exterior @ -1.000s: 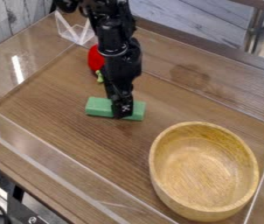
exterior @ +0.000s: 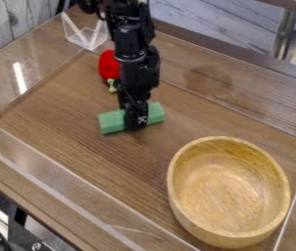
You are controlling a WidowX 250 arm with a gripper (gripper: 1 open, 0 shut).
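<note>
My black gripper (exterior: 133, 112) reaches down from the top centre, shut on a pale green block (exterior: 113, 122) that lies at the middle of the wooden table (exterior: 73, 167). The block is angled, its right end higher in the picture, and partly hidden behind the fingers. Whether it touches the table is hard to tell.
A red object (exterior: 108, 65) is behind the arm at upper left. A large yellow bowl (exterior: 228, 186) fills the lower right. A clear plastic container (exterior: 81, 27) stands at the back left. The left and upper right of the table are open.
The green block has turned so its right end now points further back, and the gripper has turned with it, staying at about the same place.
</note>
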